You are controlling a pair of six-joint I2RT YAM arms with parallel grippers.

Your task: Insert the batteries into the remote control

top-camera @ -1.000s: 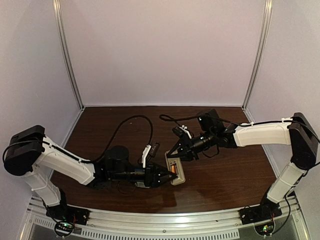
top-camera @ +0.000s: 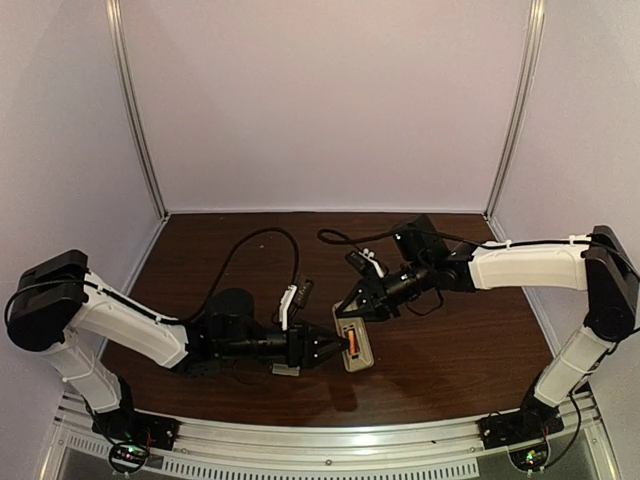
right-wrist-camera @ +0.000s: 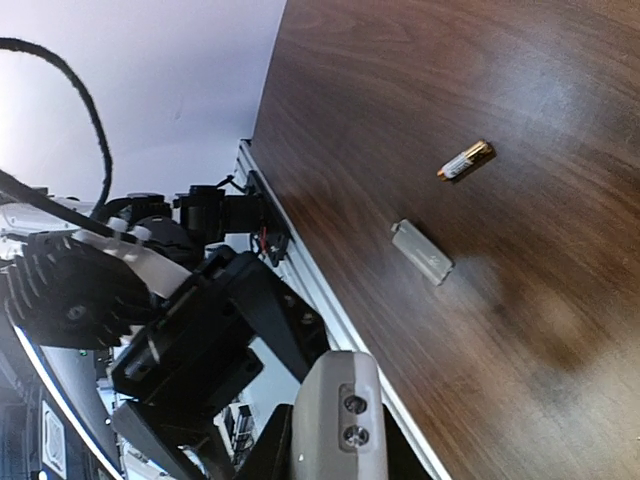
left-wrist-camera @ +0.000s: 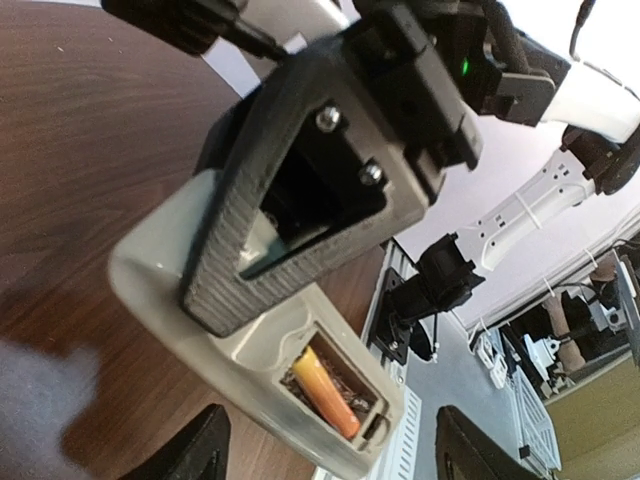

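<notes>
My right gripper (top-camera: 350, 305) is shut on the beige remote (top-camera: 358, 355), holding it above the table; in the right wrist view only the end of the remote (right-wrist-camera: 335, 440) shows. An orange battery (left-wrist-camera: 325, 390) lies in its open compartment. My left gripper (top-camera: 335, 345) stands open beside the compartment, its fingertips low in the left wrist view with nothing clearly between them. In the right wrist view a loose battery (right-wrist-camera: 465, 160) and the grey battery cover (right-wrist-camera: 420, 250) lie on the table.
The wooden table (top-camera: 470, 360) is clear to the right and at the back. A metal rail (top-camera: 330, 430) runs along the front edge, and pale walls enclose the sides and back.
The remote and my right gripper have shifted very slightly to the right in the top view; my left gripper has moved only slightly.
</notes>
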